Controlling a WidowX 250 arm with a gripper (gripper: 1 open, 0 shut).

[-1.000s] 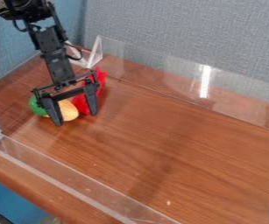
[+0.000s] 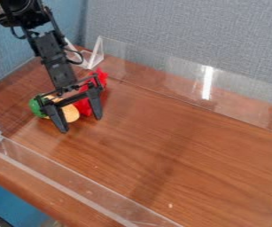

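My black gripper stands open at the left of the wooden tray, its fingers spread low over a small cluster of objects. A red object lies behind and to the right of the fingers, partly hidden by them. A yellow-tan object sits between or just behind the fingers. A green object lies at the left of the cluster. The arm covers much of these, so their shapes and whether the fingers touch them cannot be told.
The wooden floor is clear across the middle and right. Low clear walls border it, and a grey-blue padded wall stands behind.
The arm's upper links have shifted slightly; the fingers and the objects are nearly where they were.
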